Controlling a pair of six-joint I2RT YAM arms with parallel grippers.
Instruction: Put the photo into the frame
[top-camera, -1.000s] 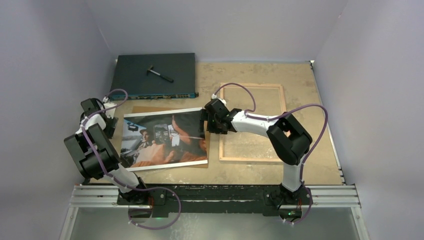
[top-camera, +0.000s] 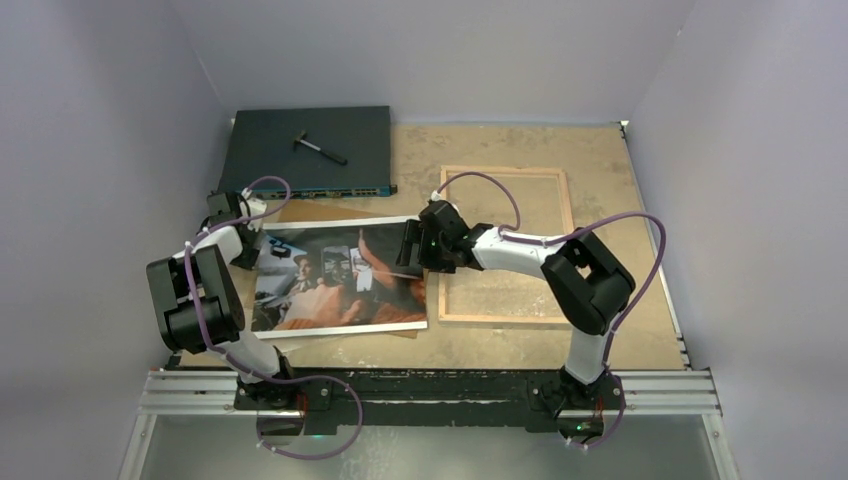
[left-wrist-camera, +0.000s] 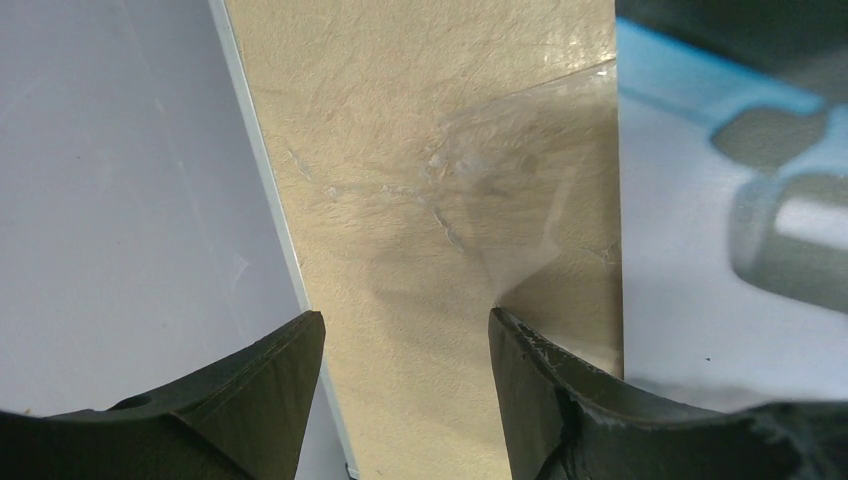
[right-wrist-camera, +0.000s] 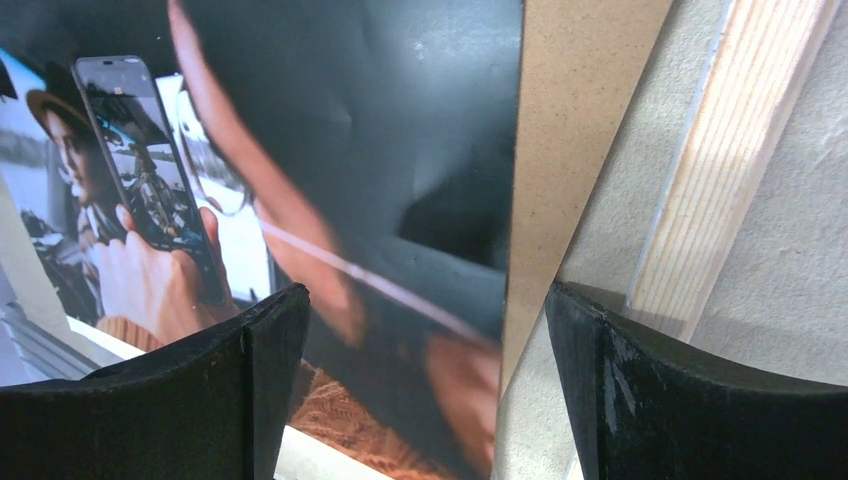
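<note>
The photo (top-camera: 335, 275), a white-bordered print of hands holding phones, lies on the table's left half. It partly covers a brown board (right-wrist-camera: 565, 130), whose strip shows past the photo's edge in the right wrist view. To the right lies the light wooden frame (top-camera: 500, 320). My left gripper is low at the photo's left side, its fingers apart with bare table between them. At the photo's right end, my right gripper stands open over the photo's edge and the board, gripping neither. A clear sheet (left-wrist-camera: 520, 190) shows beside the photo's left edge.
Behind the photo stands a dark flat box (top-camera: 270, 150) with a hammer (top-camera: 322, 150) on it. A grey wall (left-wrist-camera: 130, 220) rises close to my left gripper. Bare table (top-camera: 490, 140) shows behind the wooden frame.
My left gripper has moved right to the photo's left side. The photo has shifted slightly right, more of it covering the board's right edge. My right gripper has crept slightly right.
</note>
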